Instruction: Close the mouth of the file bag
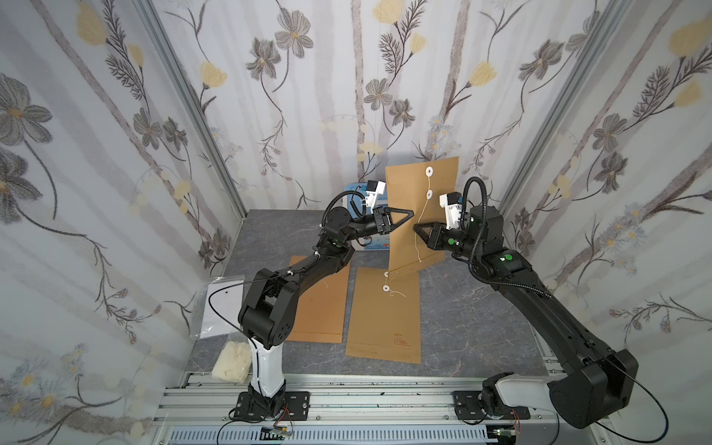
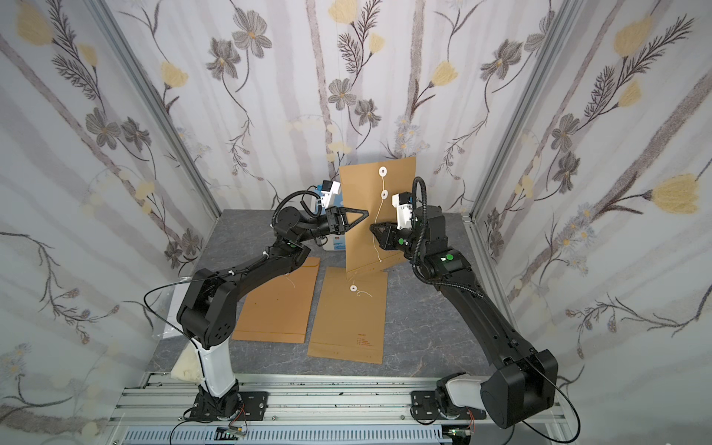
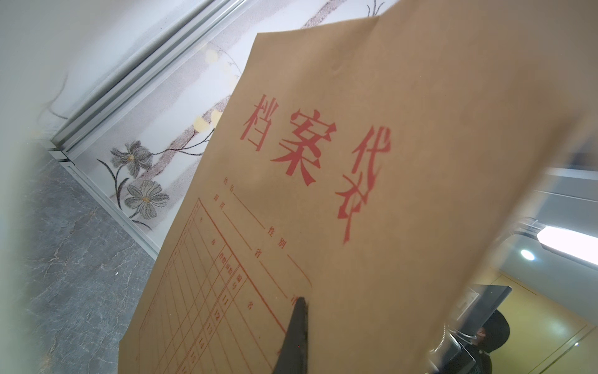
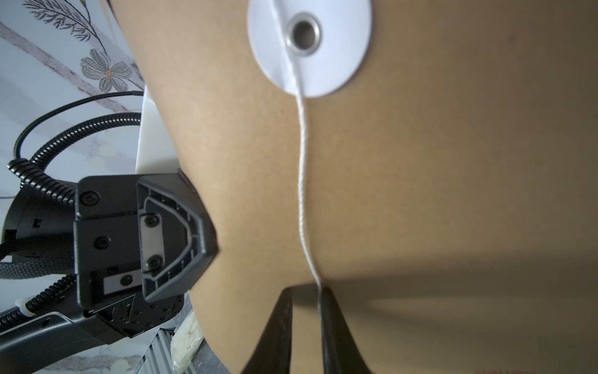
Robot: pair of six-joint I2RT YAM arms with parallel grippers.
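A brown file bag (image 1: 404,189) stands raised and tilted, its left edge in my left gripper (image 1: 410,215), which is shut on it. In the left wrist view, the printed side of the bag (image 3: 268,205) shows red writing. Two white round buttons run down the other side, the upper (image 1: 428,171) and the lower (image 1: 428,194). From the lower button, a white string (image 4: 302,162) hangs down. My right gripper is part open with a narrow gap, close to that side. The string passes at its right fingertip; whether it lies between the fingers is unclear.
Another brown bag (image 1: 382,319) lies flat in front, with an orange-brown bag (image 1: 315,311) to its left. A blue item (image 1: 357,191) is partly hidden behind the left gripper. The grey table is clear at right (image 1: 467,319).
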